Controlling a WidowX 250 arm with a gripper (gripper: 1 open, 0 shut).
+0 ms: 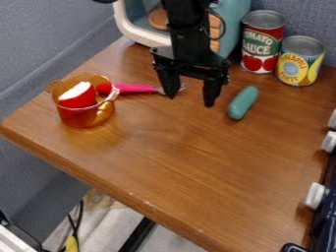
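My black gripper (191, 89) hangs over the back middle of the wooden table (184, 177), its two fingers apart with nothing seen between them. Its left finger is at the end of a pink fork (134, 88) that lies on the table. An orange pot (85, 116) holding a red and white object (78, 95) sits at the left. A teal oblong object (243, 102) lies to the right of the gripper.
Two cans, a red one (260, 54) and a yellow one (298, 69), stand at the back right beside a light teal container (138, 20). A dark appliance (319, 212) lines the right edge. The front middle is clear.
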